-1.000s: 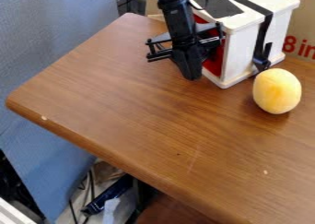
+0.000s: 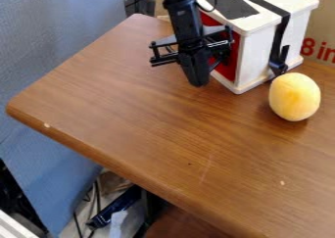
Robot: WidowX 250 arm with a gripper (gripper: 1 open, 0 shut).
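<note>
My black gripper (image 2: 197,68) is low at the back of the wooden table (image 2: 144,144), in front of a white box (image 2: 257,56) with a dark top, black strap and red inner side. The gripper's body hides part of the red side; whether its fingers are open or shut does not show clearly. A pale yellow, egg-shaped object (image 2: 295,97) stands to the right of the box.
A cardboard box (image 2: 315,31) stands behind at the right. The left and front of the tabletop are clear. A blue-grey partition (image 2: 53,85) borders the table's left, with cables and items below.
My gripper has shifted very slightly to the left, away from the red side of the white box. The box and the yellow object look unmoved.
</note>
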